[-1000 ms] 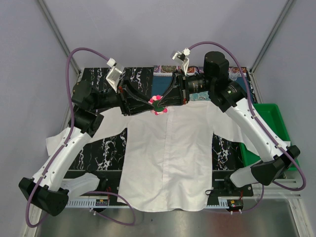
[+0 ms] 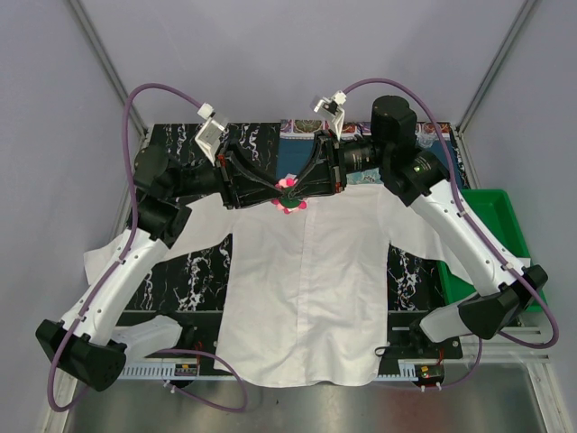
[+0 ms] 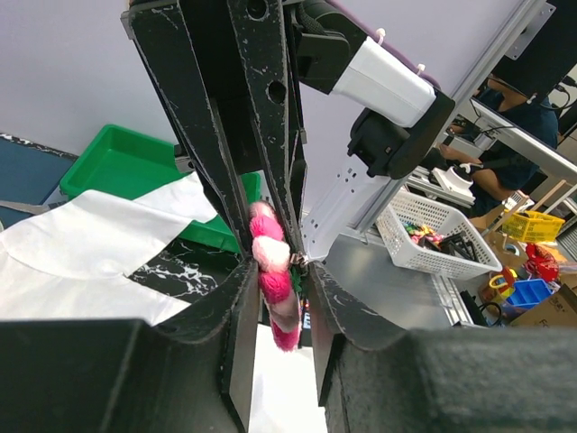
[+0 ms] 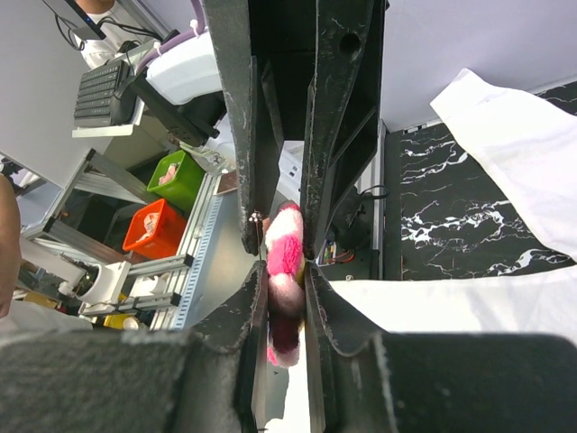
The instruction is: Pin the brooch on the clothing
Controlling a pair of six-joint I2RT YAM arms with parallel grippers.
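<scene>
A pink and white fuzzy flower brooch [image 2: 290,204] with a green centre is held in the air between both grippers, over a white shirt [image 2: 304,307] lying flat. My right gripper [image 2: 304,191] is shut on the brooch, whose edge shows between its fingers in the right wrist view [image 4: 287,298]. My left gripper [image 2: 270,191] meets the brooch from the other side; in the left wrist view [image 3: 279,298] its fingertips are at the brooch, and whether they grip it is unclear. A small metal piece [image 3: 298,262] shows at the brooch's side.
A green tray [image 2: 491,216] lies at the right, under part of the shirt's sleeve. A blue mat [image 2: 297,153] is at the back. Black marble-patterned surface [image 2: 180,280] shows around the shirt. Grey walls flank both sides.
Both grippers and the brooch have shifted very slightly; otherwise the scene looks the same.
</scene>
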